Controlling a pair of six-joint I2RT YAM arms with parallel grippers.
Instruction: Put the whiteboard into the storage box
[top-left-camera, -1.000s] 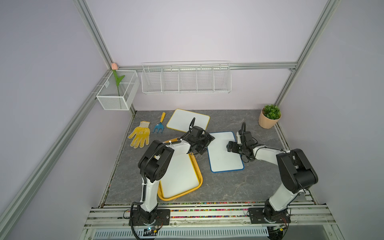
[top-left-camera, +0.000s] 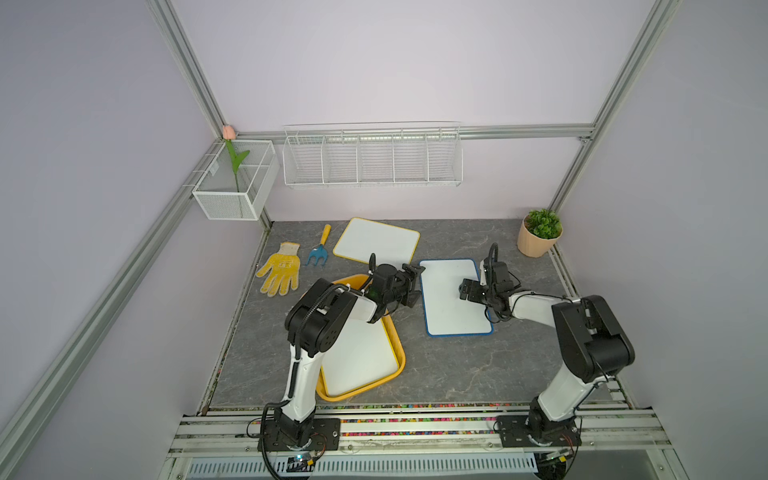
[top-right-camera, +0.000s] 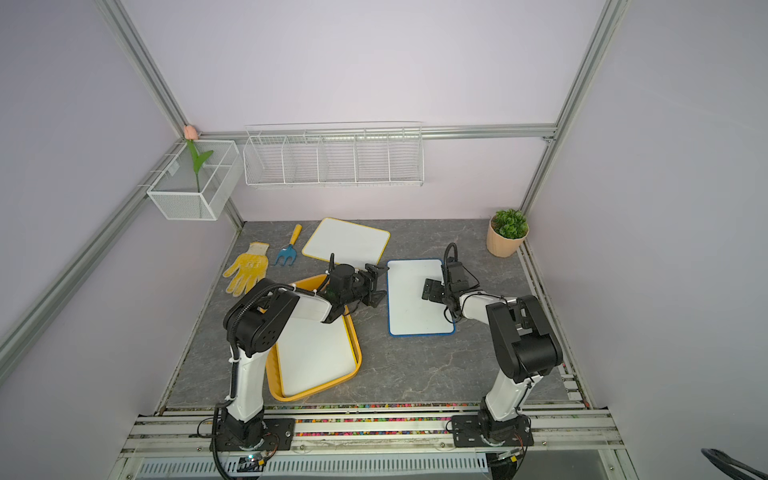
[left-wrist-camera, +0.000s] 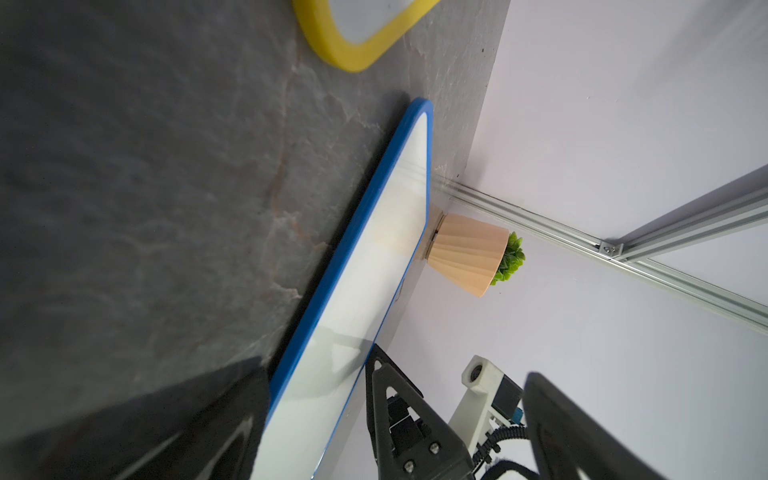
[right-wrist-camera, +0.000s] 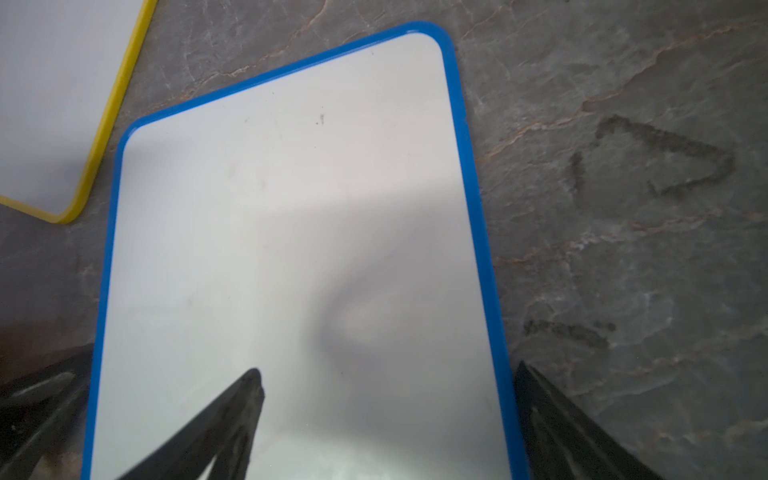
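Observation:
A white whiteboard with a blue frame (top-left-camera: 448, 316) lies on the table, centre right in both top views. Open fingers mark my left gripper (top-left-camera: 417, 285), close to the board's left edge. In the left wrist view its blurred fingers (left-wrist-camera: 228, 436) stand wide apart. My right gripper (top-left-camera: 470, 291), also open, reaches over the board's right part. One right finger (right-wrist-camera: 228, 424) shows over the white face, the other near the right blue edge. The yellow storage box (top-left-camera: 401, 361) stands front left with a white board inside, partly hidden by the left arm.
A yellow-framed whiteboard (top-left-camera: 377, 240) lies behind the left gripper. A yellow glove (top-left-camera: 280, 272) and a blue fork (top-left-camera: 318, 254) lie at the back left. A potted plant (top-left-camera: 540, 233) stands at the back right. Bare table shows in front of the blue-framed board.
The blue-framed board has shifted slightly back and to the right in the view. My left gripper has turned and drawn slightly left; the right one has moved slightly right.

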